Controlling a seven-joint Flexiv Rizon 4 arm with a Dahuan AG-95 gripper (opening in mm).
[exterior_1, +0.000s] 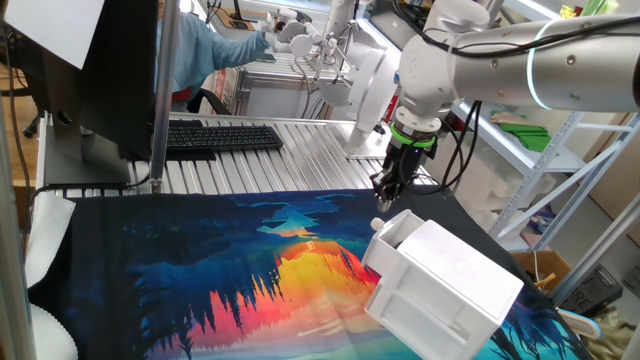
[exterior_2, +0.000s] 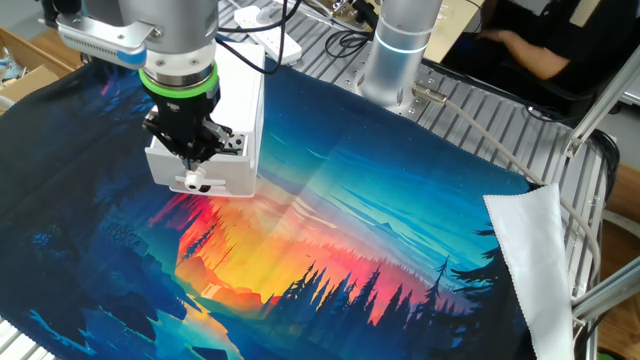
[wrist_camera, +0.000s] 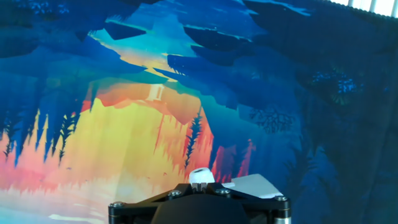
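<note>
A white box-shaped drawer unit (exterior_1: 455, 275) stands on the printed cloth, its small drawer (exterior_1: 393, 240) pulled partly out. A round white knob (exterior_1: 377, 224) sits on the drawer's front; in exterior view 2 the knob (exterior_2: 197, 182) points towards the camera. My black gripper (exterior_1: 386, 203) hangs down just above the drawer front, close to the knob. In the wrist view the fingertips of my gripper meet, so it looks shut, with nothing visible between them. The knob (wrist_camera: 201, 175) shows just beyond the tips, partly hidden; whether they touch it I cannot tell.
The colourful cloth (exterior_2: 330, 220) covers most of the table, and its middle is clear. A keyboard (exterior_1: 222, 137) and a monitor (exterior_1: 110, 90) stand at the far left in exterior view 1. A white cloth strip (exterior_2: 530, 260) hangs at the right in exterior view 2.
</note>
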